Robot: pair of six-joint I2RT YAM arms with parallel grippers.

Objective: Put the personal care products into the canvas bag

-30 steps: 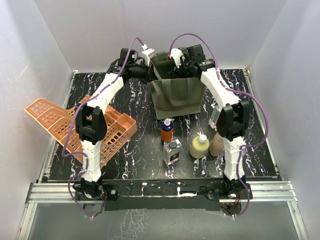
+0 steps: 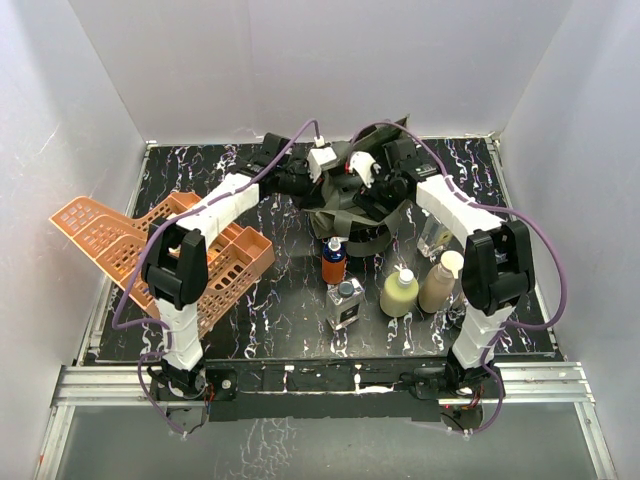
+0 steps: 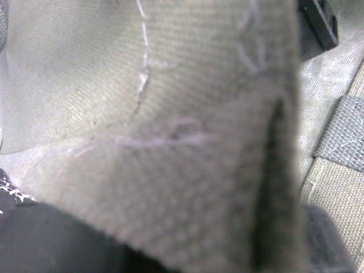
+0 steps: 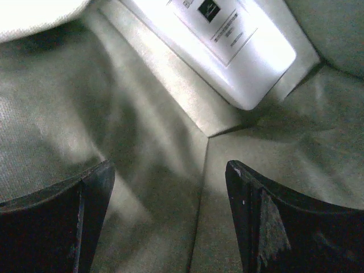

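The olive canvas bag point(image 2: 355, 220) stands at the back centre. My left gripper point(image 2: 312, 185) is at its left rim, shut on the canvas, whose folded edge fills the left wrist view. My right gripper is inside the bag, its fingers apart over bare canvas; a white package point(image 4: 239, 62) lies beyond them. In front stand an amber bottle point(image 2: 334, 265), a silver carton point(image 2: 344, 310), a yellow-green bottle point(image 2: 398, 298), a beige bottle point(image 2: 436, 290) and a clear container point(image 2: 433, 238).
An orange plastic basket point(image 2: 245, 262) occupies the left of the dark marbled table. The table's front centre-left is clear. Walls enclose the back and sides.
Both arms have moved toward the front, the left also rightward; the bag's front has lowered and opened out under them.
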